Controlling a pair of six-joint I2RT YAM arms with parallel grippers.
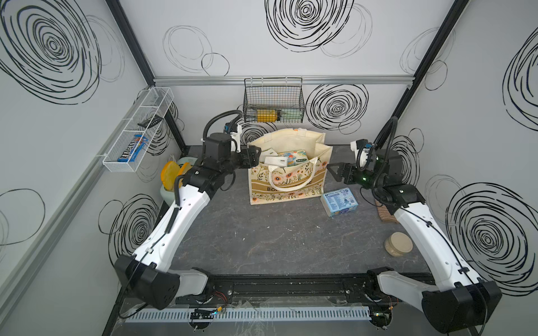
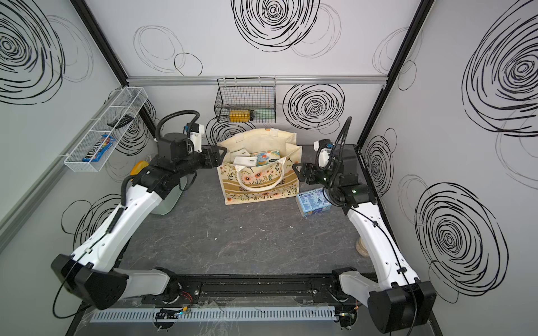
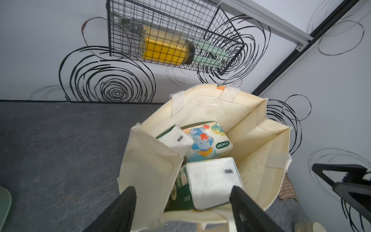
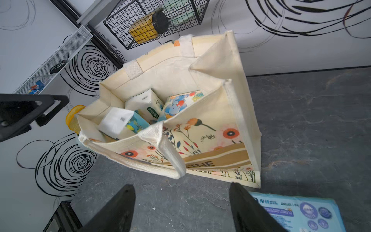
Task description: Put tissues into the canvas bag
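Note:
The cream canvas bag [image 1: 287, 184] stands upright at the back centre, holding several tissue packs, among them a white one [image 3: 210, 181] and one printed with cartoons [image 3: 206, 141]. My left gripper is open at the bag's upper left, its fingers near the rim. My right gripper is open to the right of the bag, nothing between its fingers. A blue tissue pack [image 1: 339, 201] lies on the table just right of the bag, below my right gripper.
A black wire basket [image 1: 273, 100] hangs on the back wall, a white rack [image 1: 120, 162] on the left. A pale green container [image 2: 171, 204] stands at the left, a round beige object [image 1: 398, 244] at the right. The front centre of the table [image 1: 252, 240] is clear.

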